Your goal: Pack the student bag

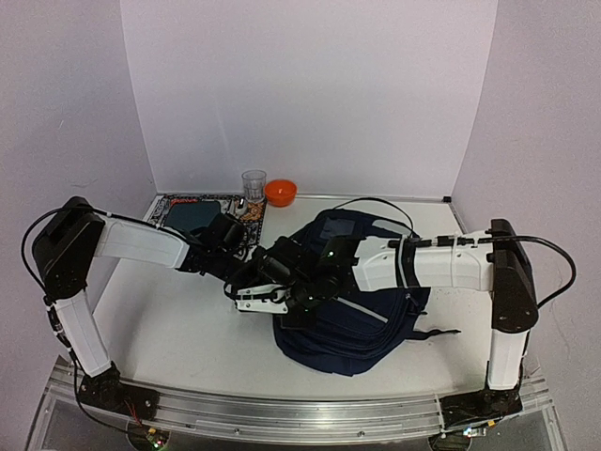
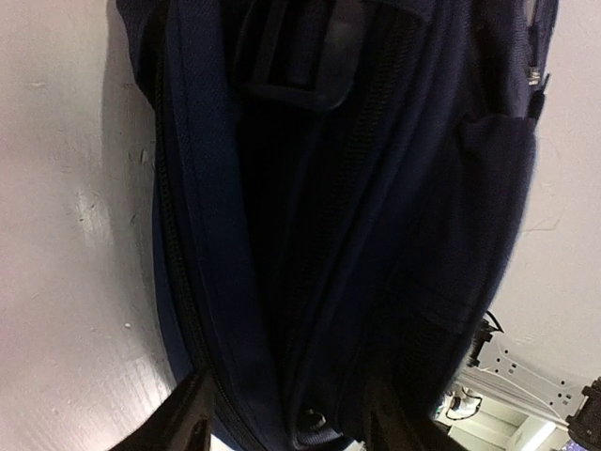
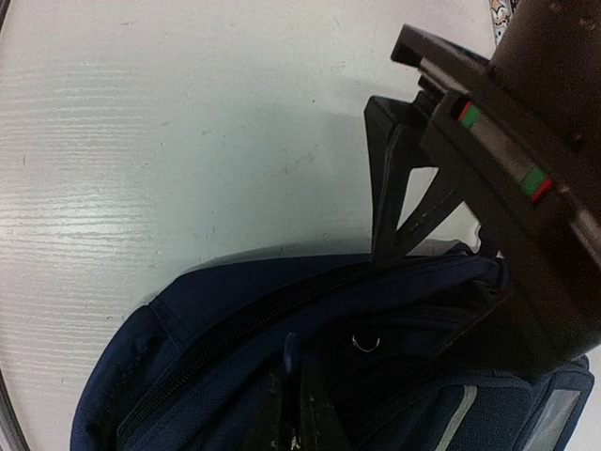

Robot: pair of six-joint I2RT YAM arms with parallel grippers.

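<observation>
The navy blue bag (image 1: 362, 324) lies on the right half of the table, its zipped mouth edge facing left. My right gripper is shut on a thin fold of the bag's cloth along that side. Against the zipped edge stands my left gripper; its fingers (image 2: 188, 413) are apart, and the bag's rim and zipper run between them without being visibly clamped. A dark flat item (image 1: 191, 215), perhaps a book, rests on a black-and-white patterned piece (image 1: 252, 230) at the back left, partly hidden by the left arm.
An orange bowl (image 1: 280, 194) and a clear glass (image 1: 254, 181) stand by the back wall. The front left of the table is bare. Both arms meet closely at the bag's left side, and a strap (image 1: 434, 334) trails off to its right.
</observation>
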